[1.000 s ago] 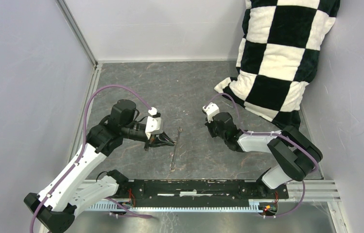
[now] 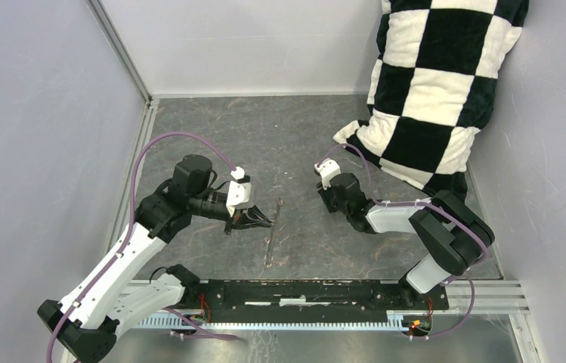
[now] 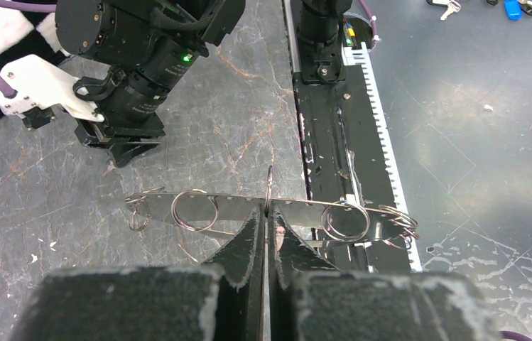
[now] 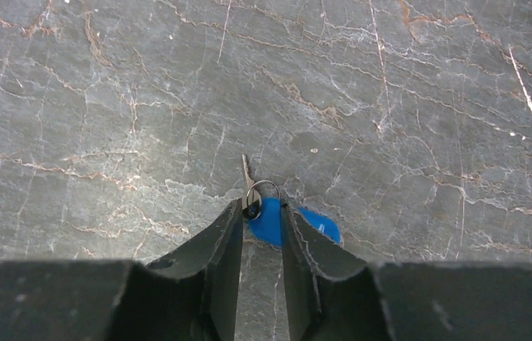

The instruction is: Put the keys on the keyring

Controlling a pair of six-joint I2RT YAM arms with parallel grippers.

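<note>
My left gripper is shut at the middle of a long metal keyring bar [image 3: 231, 207], where a ring [image 3: 270, 183] stands edge-on at the fingertips. More rings [image 3: 195, 211] hang along the bar. Seen from the top, the bar [image 2: 273, 236] hangs off the left gripper [image 2: 272, 223]. Over on the right, a small key [image 4: 247, 169] with a blue tag [image 4: 268, 226] and a thin wire ring [image 4: 268, 182] shows against the grey table. My right gripper is part open, its fingertips either side of the ring and tag. The top view hides this key beneath the right gripper [image 2: 328, 198].
A checkered pillow [image 2: 438, 83] leans at the back right. In the left wrist view, other keys [image 3: 451, 8] and a blue tag [image 3: 513, 9] lie on a dark surface beyond the rail [image 3: 391, 156]. Between the two grippers the table is bare.
The right arm has shifted slightly to the left, and its elbow has moved a little the same way. The left arm and the bar look unmoved.
</note>
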